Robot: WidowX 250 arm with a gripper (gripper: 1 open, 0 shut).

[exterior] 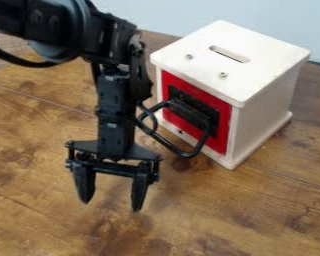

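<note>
My black gripper (112, 188) points down over the wooden table at the left of the view, its two fingers spread apart with nothing between them. To its upper right stands a pale wooden box (264, 105) with a slot in its top and a red front panel (222, 140) carrying a black mechanism (192, 108). A black loop (190, 152) sticks out from that front, partly behind my arm, apart from the fingers.
Bare wooden table (256, 210) lies open in the foreground and to the left. A pale wall runs along the back.
</note>
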